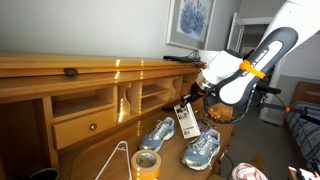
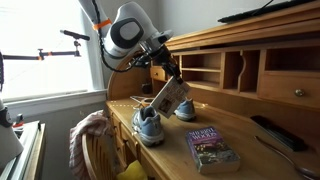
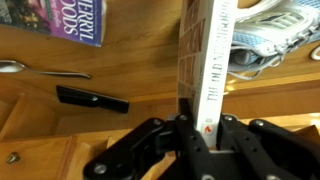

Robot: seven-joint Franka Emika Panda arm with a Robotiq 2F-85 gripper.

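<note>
A thin book (image 1: pixel 187 122) with a pale cover hangs tilted from my gripper (image 1: pixel 184 101), which is shut on its upper end. In exterior view 2 the book (image 2: pixel 171 96) is held above the desk, between and above the two grey-blue shoes. One shoe (image 2: pixel 149 128) stands nearer that camera and the other shoe (image 2: pixel 185 111) lies behind the book. The wrist view shows the book's spine (image 3: pixel 213 75) running up between the fingers, with lettering on it. The fingertips are partly hidden there by the book.
A thick paperback (image 2: pixel 210 150) lies flat on the desk, near a dark remote-like object (image 2: pixel 278 131) and a spoon (image 3: pixel 14 67). A tape roll (image 1: pixel 146 163) sits before the shoes. Wooden cubbies and drawers (image 1: pixel 84 128) line the desk's back.
</note>
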